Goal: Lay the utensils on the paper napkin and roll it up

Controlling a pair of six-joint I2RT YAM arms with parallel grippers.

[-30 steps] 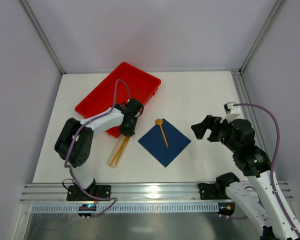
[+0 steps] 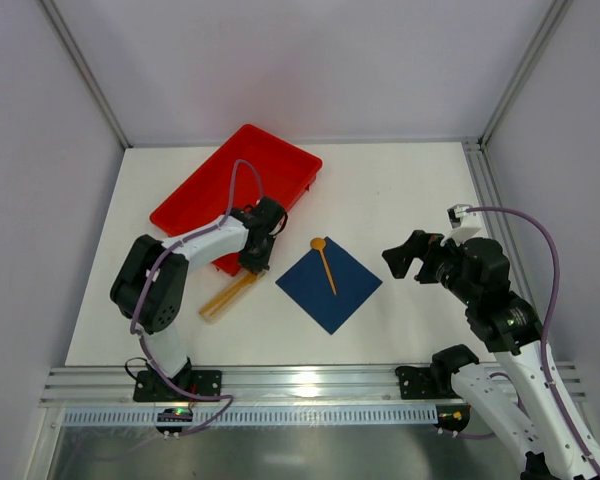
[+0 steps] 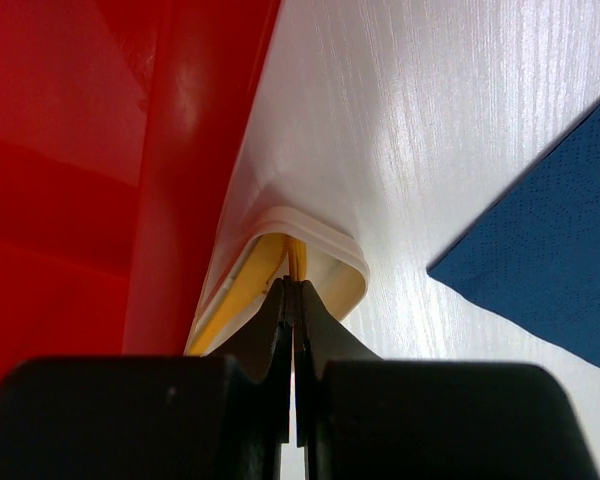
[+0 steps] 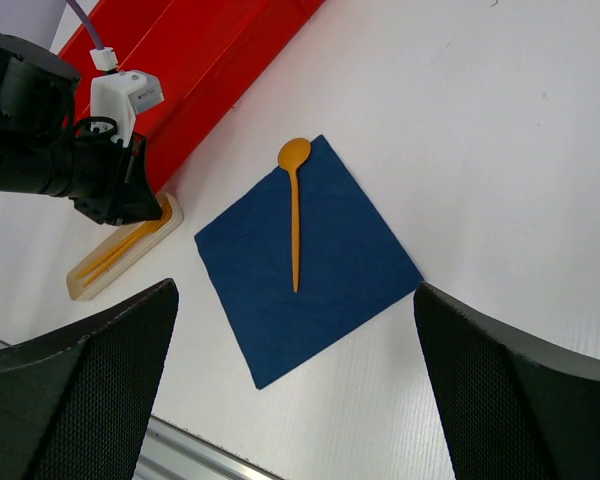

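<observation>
A dark blue napkin (image 2: 328, 287) lies flat, turned like a diamond, with an orange spoon (image 2: 327, 265) on it, its bowl at the far corner. Left of it, a narrow whitish tray (image 4: 90, 289) holds orange-yellow utensils (image 4: 118, 254). In the left wrist view my left gripper reaches into the tray's (image 3: 350, 254) far end, shut on a thin yellow utensil (image 3: 296, 257); which kind I cannot tell. Another yellow piece (image 3: 242, 290) lies beside it. My right gripper (image 2: 402, 262) stands open and empty, right of the napkin and above the table.
A large red bin (image 2: 245, 170) stands at the back left, its wall close beside the small tray and my left gripper. White table (image 2: 410, 180) is bare behind and to the right of the napkin.
The narrow tray has swung round, its near end shifting left. The right arm, napkin and spoon stay put.
</observation>
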